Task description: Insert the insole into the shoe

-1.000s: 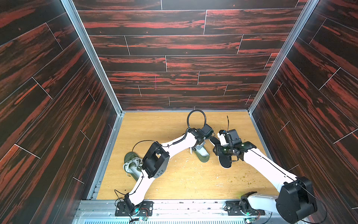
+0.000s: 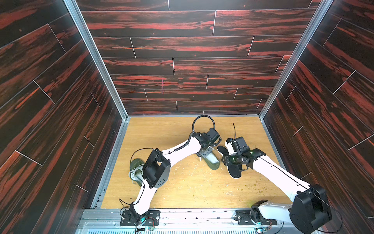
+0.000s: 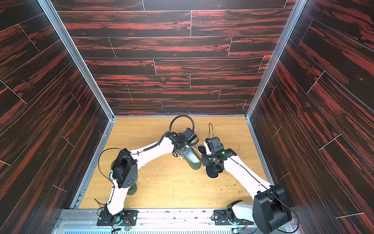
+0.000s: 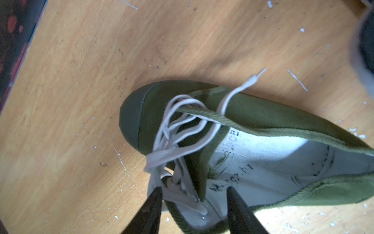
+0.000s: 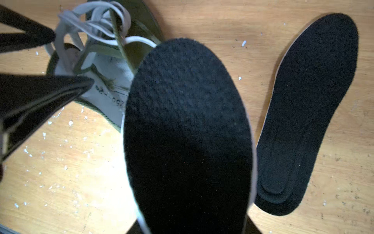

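An olive canvas shoe (image 2: pixel 211 162) with white laces lies mid-table; my left gripper is open over its lace and opening area, its fingertips near the loose tongue. The shoe's white inside shows in the left wrist view. My right gripper is shut on a black insole (image 5: pixel 187 117), held toe-forward beside that shoe; in the right wrist view it hides part of the opening, and the left gripper's fingers (image 5: pixel 46 89) reach in at the left.
A second black insole (image 5: pixel 307 109) lies on the table (image 5: pixel 78 175) to the right of the shoe. Another olive shoe (image 2: pixel 136 167) lies at the left, partly under the left arm. The back of the table is clear.
My left gripper moved slightly left over the shoe in the last second. My right gripper, with the insole, has shifted slightly left and toward the front since a second ago.
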